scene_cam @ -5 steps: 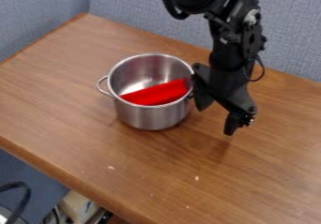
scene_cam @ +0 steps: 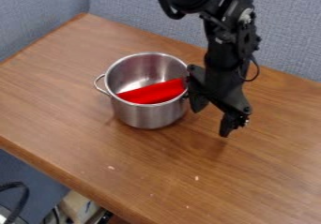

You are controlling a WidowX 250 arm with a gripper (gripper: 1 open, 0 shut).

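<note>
A steel pot (scene_cam: 141,113) with a wire handle on its left stands on the wooden table (scene_cam: 75,97). A red block-like object (scene_cam: 152,93) lies inside it. My black gripper (scene_cam: 211,111) is open at the right side of the pot, one finger by the pot's rim and the other out over the table to the right. Whether it touches the pot is unclear.
Bare table lies to the left, in front and to the right. A padded grey wall runs along the back and left. Cables (scene_cam: 15,186) show beyond the table's lower left edge.
The gripper and arm have moved very slightly left, with the pot nearly unchanged in place.
</note>
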